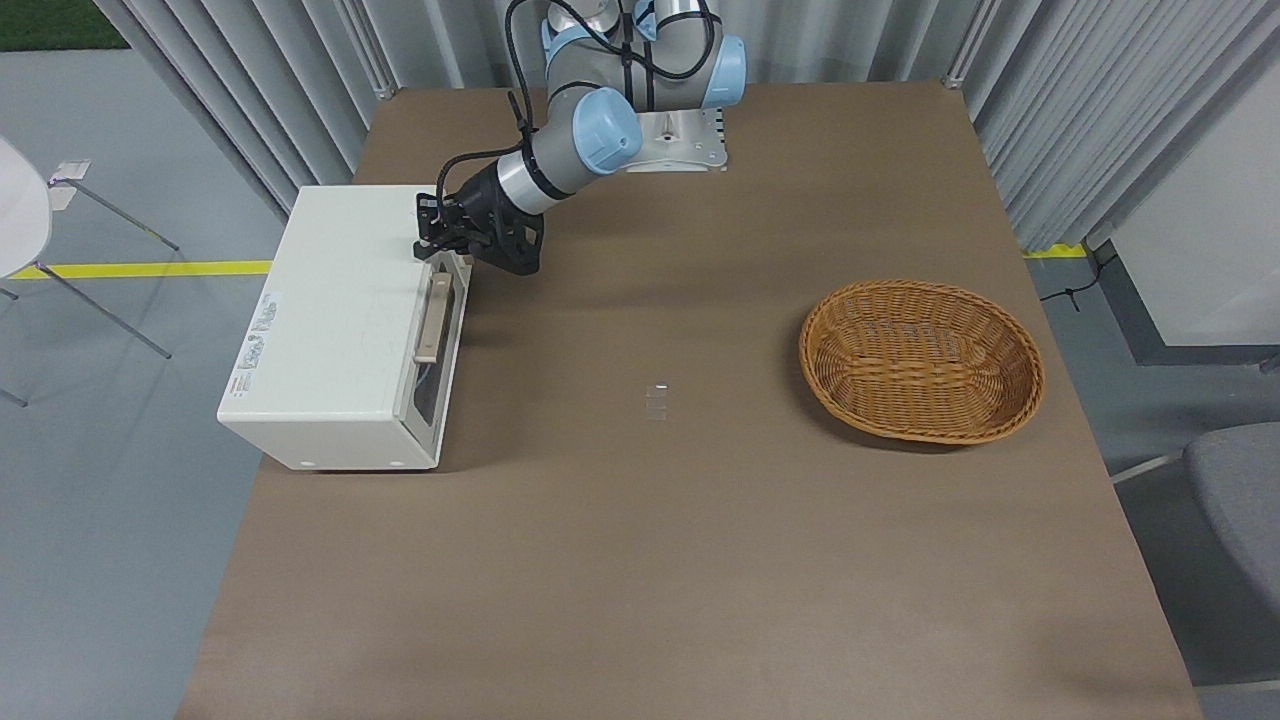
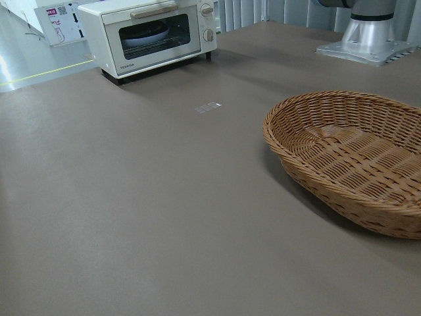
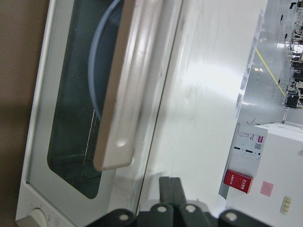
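A white toaster oven (image 1: 312, 324) stands on the table, its glass door (image 3: 71, 118) closed, with a blue plate (image 2: 145, 39) visible behind the glass. My gripper (image 1: 477, 234) is at the top of the oven's front, by the upper end of the door handle (image 1: 432, 318). In the wrist view my black gripper is at the bottom edge, beside the handle, its fingers appearing together with nothing visible between them.
An oval wicker basket (image 1: 920, 360) sits on the right of the table (image 1: 672, 552). The table's middle and front are clear. The arm's base plate (image 1: 678, 144) is at the back.
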